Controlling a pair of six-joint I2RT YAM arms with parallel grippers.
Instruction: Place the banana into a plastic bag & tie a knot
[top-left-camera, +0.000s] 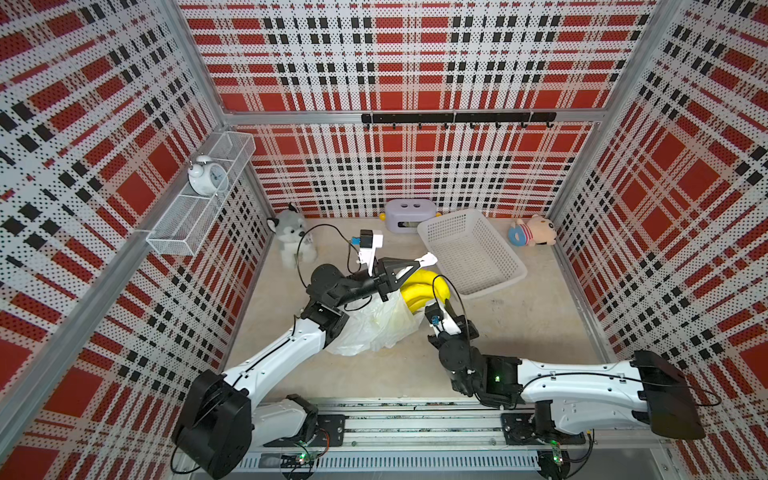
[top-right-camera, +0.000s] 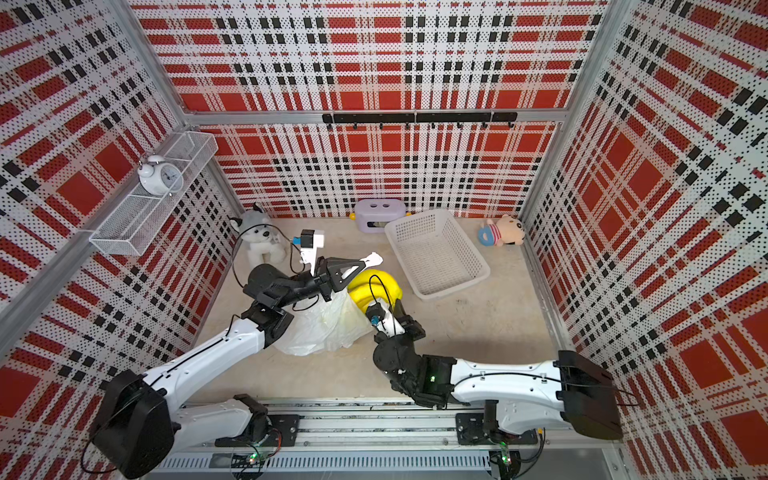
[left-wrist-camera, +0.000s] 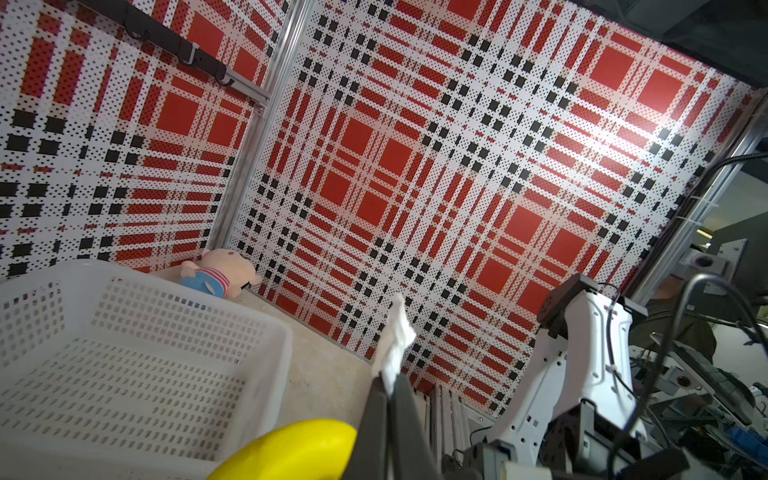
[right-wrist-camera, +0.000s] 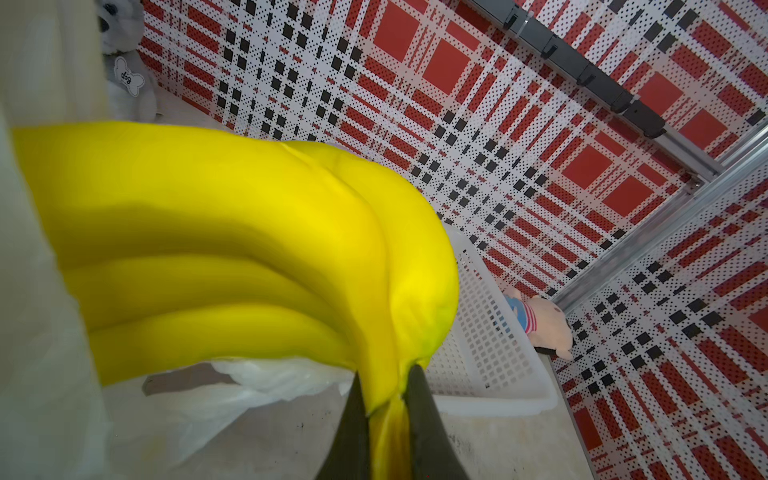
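A bunch of yellow bananas (top-left-camera: 424, 286) (right-wrist-camera: 240, 208) lies partly inside the crumpled translucent plastic bag (top-left-camera: 369, 328) (right-wrist-camera: 40, 336). My right gripper is shut on the banana stem, with the bunch pointing left into the bag's mouth. My left gripper (top-left-camera: 417, 264) is above the bananas, shut on a thin white piece of plastic, apparently the bag's edge, which sticks up from its fingertips. The bag's far side is partly hidden by the left arm and the bananas.
An empty white basket (top-left-camera: 472, 256) stands behind and right of the bananas. A plush husky (top-left-camera: 292, 240) is at back left, a lilac toy (top-left-camera: 408, 216) at back centre, another doll (top-left-camera: 532, 232) at back right. The tabletop is clear at the right front.
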